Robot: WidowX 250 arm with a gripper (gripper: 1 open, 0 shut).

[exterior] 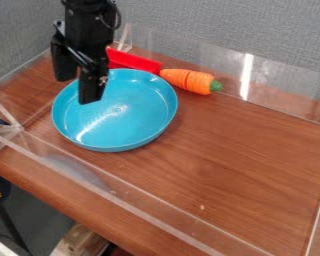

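My black gripper [83, 70] hangs over the upper left part of a round blue plate [129, 120], its fingers pointing down. Whether it is open or shut, or holds anything, is hard to tell in this dark view. An orange toy carrot [188, 80] with a green top lies behind the plate to the right, beside a red object [133, 62] that is partly hidden behind my arm.
The wooden table [243, 180] is clear on the right and front. Transparent low walls border the table, with a grey wall behind. Some dark objects and a cable sit off the table's left edge.
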